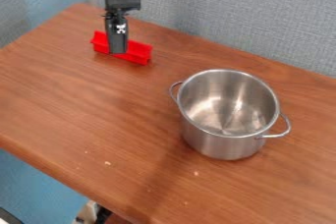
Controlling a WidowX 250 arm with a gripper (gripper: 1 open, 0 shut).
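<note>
My gripper (117,43) hangs vertically at the upper left, in front of a red elongated block (136,53) lying on the wooden table near its back edge. The fingertips overlap the block's middle in the view; whether they touch it I cannot tell. The gripper looks shut, with nothing visible between its fingers. A steel pot (229,147) with two side handles stands on the right.
The wooden table (92,120) is clear at the left and front. A grey wall (237,22) runs behind it. The table's left front edge drops to a blue floor.
</note>
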